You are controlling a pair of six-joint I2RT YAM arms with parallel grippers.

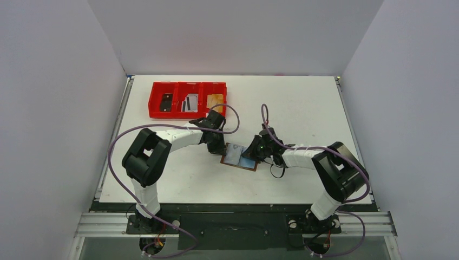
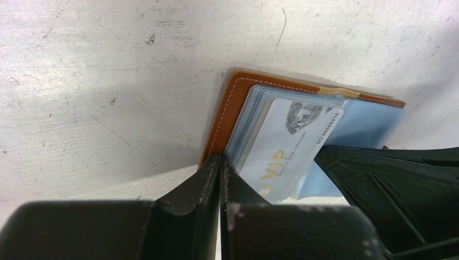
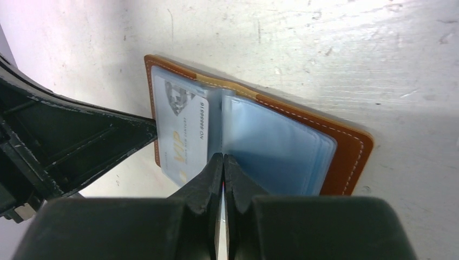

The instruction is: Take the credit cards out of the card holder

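Observation:
The brown card holder [image 1: 240,166] lies spread on the white table, with clear blue sleeves [image 3: 281,143]. A white VIP card [image 2: 292,141] sits in its left half. In the left wrist view, my left gripper is shut, tips down at the holder's left edge; anything thin between them cannot be made out. My right gripper is shut with nothing between its fingers. Its tips are right of the VIP card, over the sleeves near the holder's middle, and the card is outside them. The card's lower end is partly hidden by the fingers.
A red three-part tray [image 1: 176,115] stands at the back left, with a dark item, grey-and-white items and a yellowish item in its compartments. The table [image 1: 303,108] is bare on the right. Both arms close in on the holder from either side.

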